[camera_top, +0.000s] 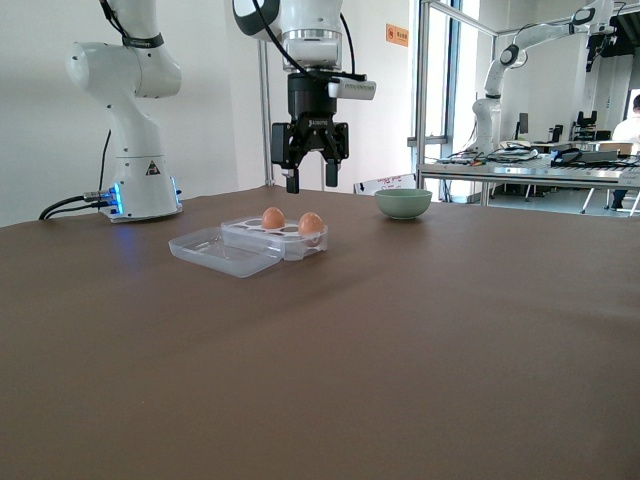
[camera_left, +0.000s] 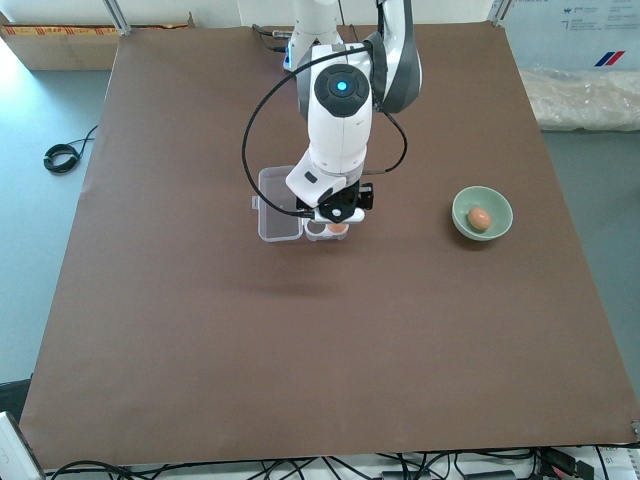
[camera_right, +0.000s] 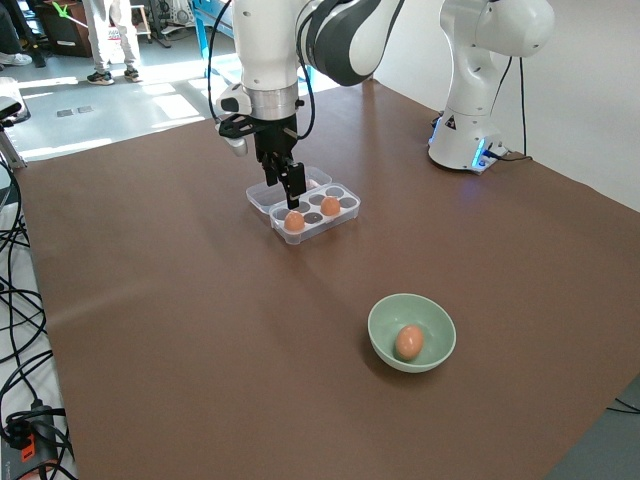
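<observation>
My gripper (camera_top: 311, 172) hangs fingers-down above the clear plastic egg tray (camera_right: 310, 230), its fingers apart with nothing visible between them in the top view. The tray holds two brown eggs, one (camera_top: 273, 218) at the back left and one (camera_top: 310, 224) at the right in the top view; its lid (camera_top: 212, 254) lies open beside it. In the left view the arm hides much of the tray. A green bowl (camera_left: 483, 227) to the right holds another brown egg (camera_right: 408, 341).
The brown tabletop (camera_left: 320, 340) is otherwise clear. The base of my white arm (camera_top: 141, 172) stands at the table's edge behind the tray. Cables run along another edge (camera_right: 30, 350).
</observation>
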